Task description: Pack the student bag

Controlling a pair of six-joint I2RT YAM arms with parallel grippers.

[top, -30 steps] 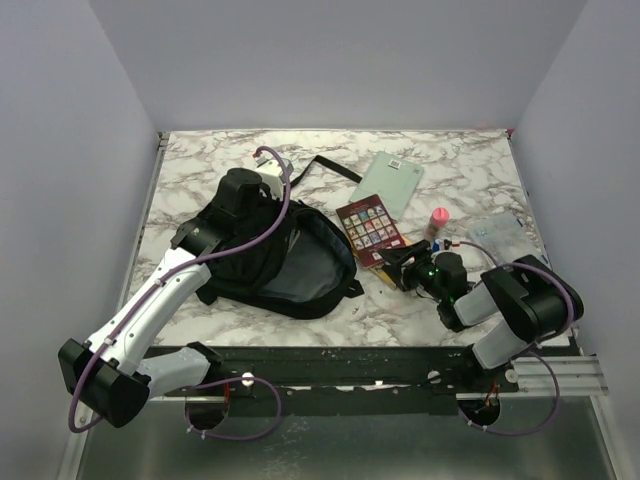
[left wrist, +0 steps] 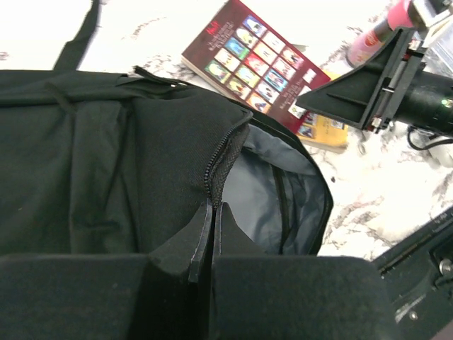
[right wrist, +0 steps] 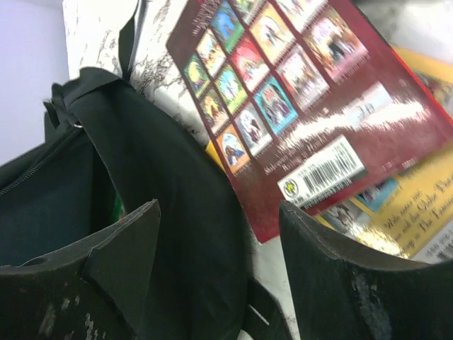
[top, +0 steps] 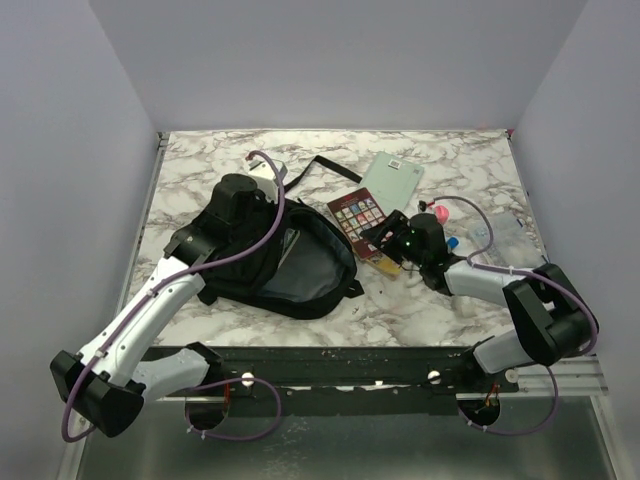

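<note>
The open black bag (top: 310,265) lies left of centre, its grey lining showing. My left gripper is shut at its flap, by the zippered edge (left wrist: 219,159); whether fabric is between the fingertips is unclear. Right of the bag lies a maroon book (top: 352,212) with a grid of pictures, overlapping a yellow book (right wrist: 414,212). My right gripper is part open above the books, near the bag's edge, with nothing visible between its fingers.
A pale green board (top: 392,175) lies behind the books. A pink-capped bottle (left wrist: 364,46), partly hidden, and a clear pouch (top: 510,240) are at the right. The bag's strap (top: 335,167) runs across the back.
My right gripper has risen and moved up and left over the books. The maroon book has shifted slightly left. My left arm has moved slightly left.
</note>
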